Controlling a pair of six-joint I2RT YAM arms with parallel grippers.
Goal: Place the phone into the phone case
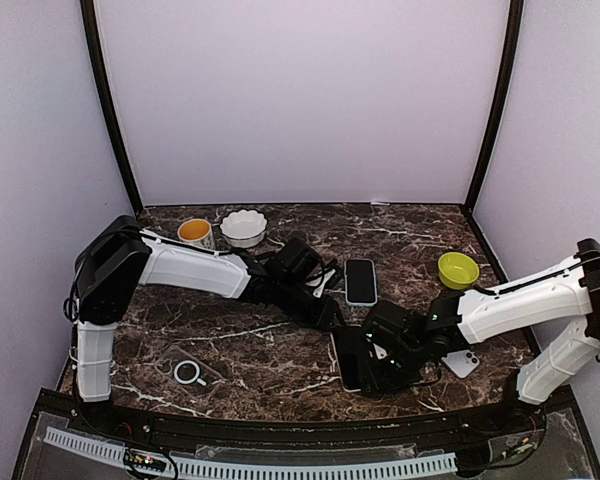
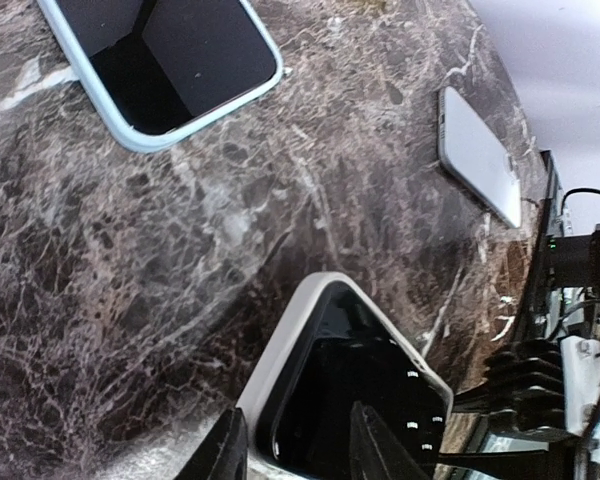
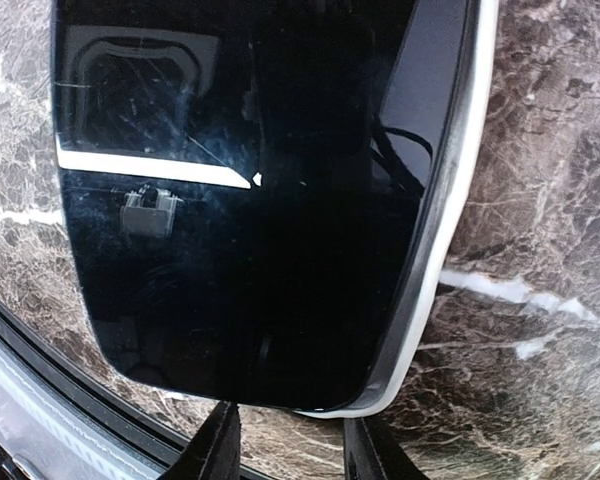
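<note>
The black phone (image 3: 240, 250) lies in a white-rimmed case (image 3: 455, 200) on the marble table, its lower end overlapping the rim in the right wrist view; I cannot tell if it is fully seated. My left gripper is part open at the phone's far end, its fingertips at the white rim and over the black face. My right gripper is at the near end, fingertips at the phone and case edge; whether it grips them is hard to see.
A light-blue-framed phone (image 1: 360, 282) lies behind. A silver phone (image 2: 478, 155) is at the right, a clear case (image 1: 180, 380) at front left. A mug (image 1: 196, 236), white bowl (image 1: 244, 228) and green bowl (image 1: 458, 270) stand farther back. The left front table is largely clear.
</note>
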